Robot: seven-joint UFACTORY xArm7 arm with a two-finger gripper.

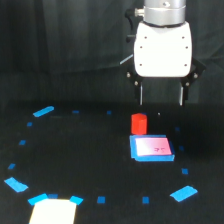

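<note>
High in the camera view, my white gripper (pixel 161 99) hangs with its two thin dark fingers apart and pointing down. It is open, with nothing visible between the fingers. Lower in the picture, on the dark table, a small red block (pixel 139 124) appears just behind a blue square piece (pixel 135 153) with a pink top (pixel 153 147). From this view I cannot tell whether the red block touches the blue piece.
Blue tape strips mark the dark table, among them one at the right (pixel 183 193) and one at the left (pixel 16 185). A pale square (pixel 53 212) lies at the front left. Much of the left side is bare.
</note>
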